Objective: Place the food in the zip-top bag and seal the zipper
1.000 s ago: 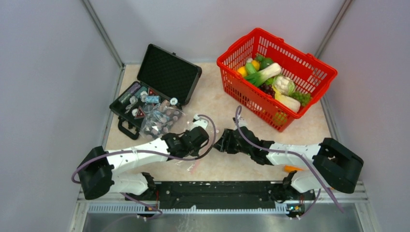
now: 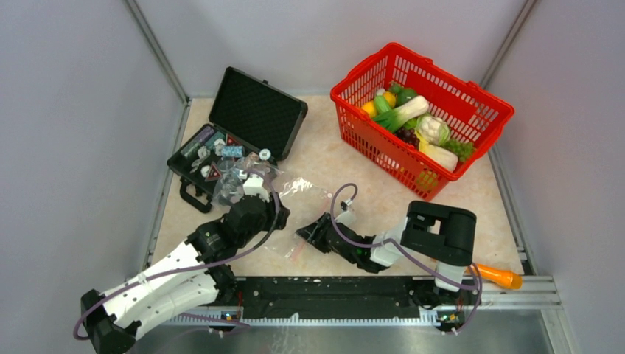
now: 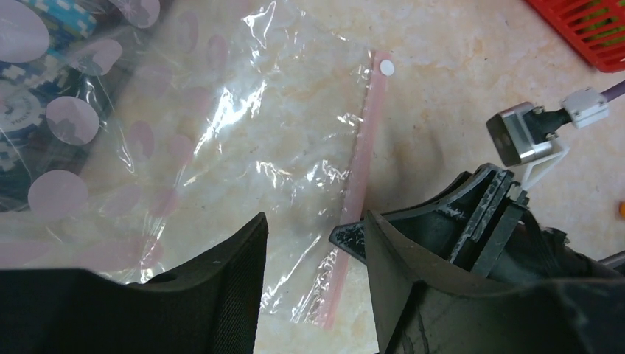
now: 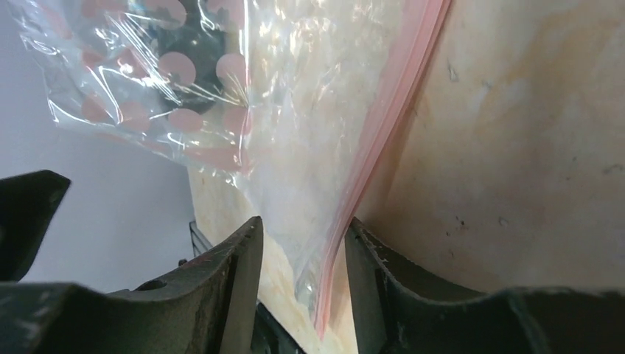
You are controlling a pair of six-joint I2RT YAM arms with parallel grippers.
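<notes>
The clear zip bag (image 2: 304, 198), dotted pink, lies flat on the table, its far end over the open case. No food shows in it. A pink zipper strip (image 3: 361, 155) runs along its right edge, with a white dot (image 3: 387, 67) at the far end. My left gripper hovers above the bag, its fingers apart and nothing held. At the strip's near part, my right gripper has its fingers spread, the bag's corner between or just beneath them; contact is unclear. Vegetables, including a leek (image 2: 405, 114) and a cauliflower (image 2: 433, 129), fill the red basket (image 2: 354, 136).
An open black case (image 2: 258, 110) with small items stands at the back left, partly under the bag. An orange object (image 2: 501, 277) lies at the front right. Bare table lies between the bag and the basket.
Both grippers have moved left, the right one also toward the table's front edge. More of the bag shows now. The basket and case have stayed put.
</notes>
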